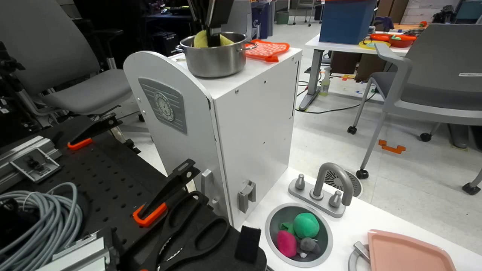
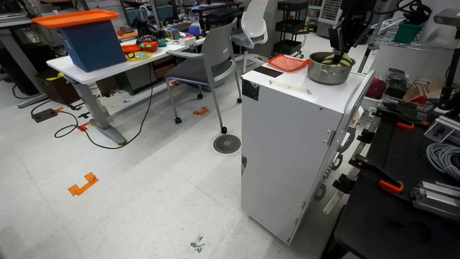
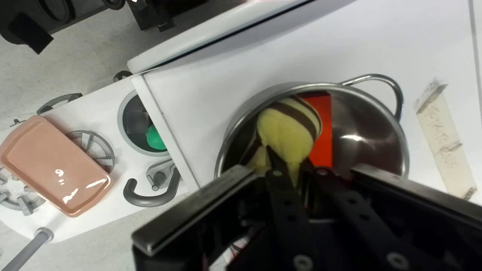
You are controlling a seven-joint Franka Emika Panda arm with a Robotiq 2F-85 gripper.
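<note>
A steel pot (image 1: 215,58) with two loop handles stands on top of the white cabinet. Inside it is a soft yellow toy with dark stripes (image 3: 288,131), bulging toward one side of the pot in the wrist view. My gripper reaches down into the pot and is shut on the toy, with yellow fabric squeezed between its fingers. A flat red-orange piece (image 3: 323,131) shows beside the toy at the pot's bottom. From the second exterior side, the striped toy (image 2: 336,60) sits around the dark fingertips, its lower part hidden by the pot wall.
An orange-red basket-like tray (image 2: 288,63) lies beside the pot on the cabinet top (image 2: 319,95). Below, the toy sink (image 1: 271,235) holds several soft toys beside a grey faucet (image 1: 334,174). A pink tray (image 1: 406,253) lies farther right. The cabinet's curved side panel (image 1: 156,76) rises near the pot.
</note>
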